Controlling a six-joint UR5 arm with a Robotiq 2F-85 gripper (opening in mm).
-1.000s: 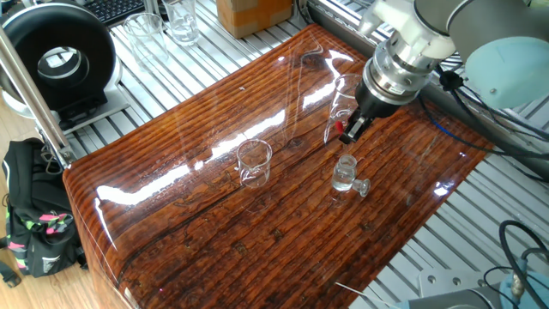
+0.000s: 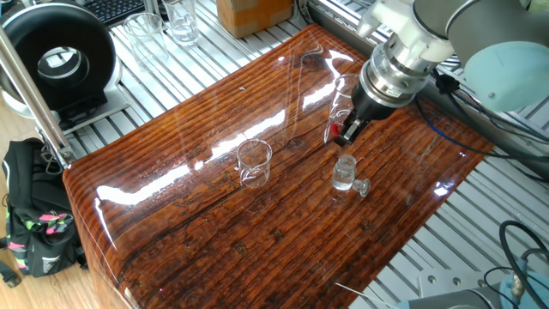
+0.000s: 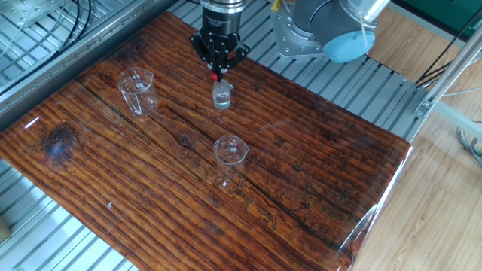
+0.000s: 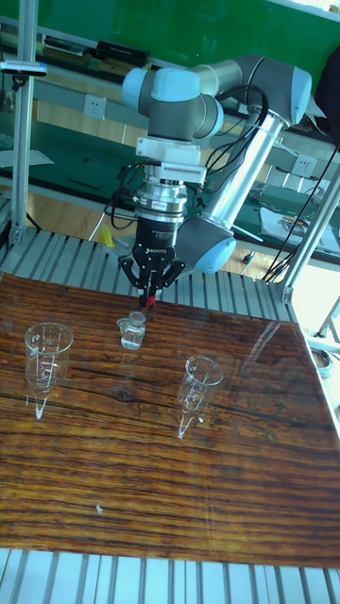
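Observation:
A small clear glass bottle [image 2: 343,174] with liquid in it stands upright on the brown wooden table. Its glass stopper [image 2: 361,187] appears to lie right beside it. My gripper [image 3: 218,77] points down close above the bottle [image 3: 221,96], its black fingers drawn together at the tips. There is a red spot at the fingertips [image 4: 151,300]; whether it is part of a finger or a small held item is unclear. In exterior view 3 the gripper [image 4: 148,302] hangs slightly right of the bottle [image 4: 132,333], apparently not touching it.
One glass beaker [image 3: 230,153] stands near the table's middle and another beaker [image 3: 138,92] toward one side. Off the table are more glassware [image 2: 146,39], a cardboard box [image 2: 253,15] and a black ring-shaped device [image 2: 62,60]. Much of the table is bare.
In exterior view 1 my gripper has shifted slightly left and down over the last second. The bottle, stopper and beakers have stayed put.

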